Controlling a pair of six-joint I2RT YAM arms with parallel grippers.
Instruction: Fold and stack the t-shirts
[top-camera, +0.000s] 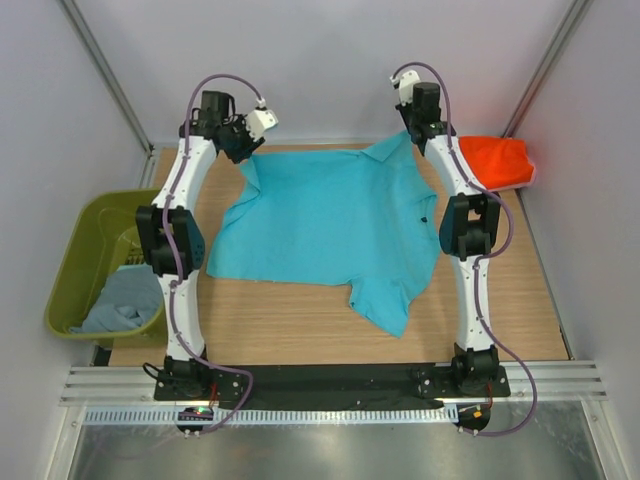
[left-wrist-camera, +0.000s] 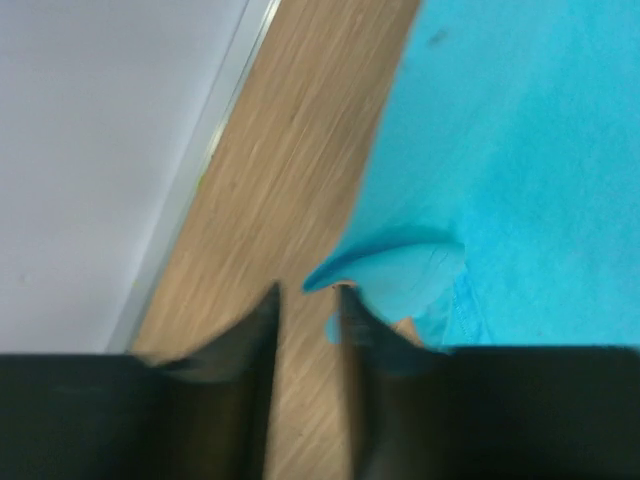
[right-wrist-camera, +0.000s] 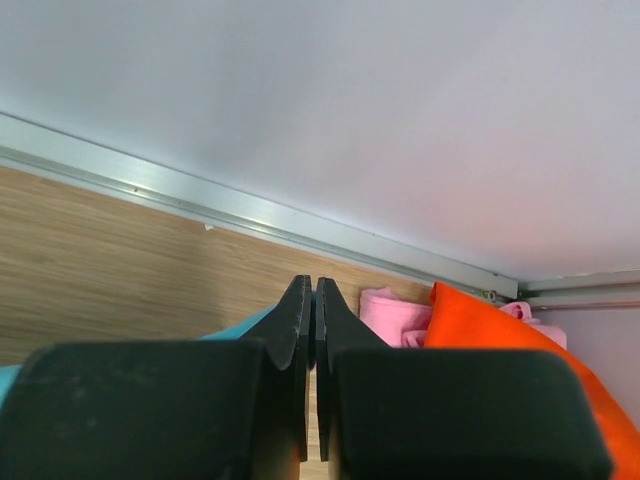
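A turquoise t-shirt (top-camera: 320, 220) lies spread over the wooden table, with its far edge drawn up toward both arms. At its far left corner is my left gripper (top-camera: 242, 160). In the left wrist view, the left gripper has its fingers apart with bare wood showing between them; the shirt's pointed edge (left-wrist-camera: 395, 265) is right by the tips. On the far right, my right gripper (top-camera: 405, 128) is shut on a raised corner of the shirt. The right wrist view shows its fingers together, turquoise cloth (right-wrist-camera: 240, 325) running up to them.
On the left stands a green bin (top-camera: 75, 250) holding grey-blue cloth (top-camera: 125, 300). Folded orange cloth (top-camera: 495, 160) lies at the far right, pink fabric (right-wrist-camera: 395, 315) beneath it. A white wall borders the far edge; bare wood is in front of the shirt.
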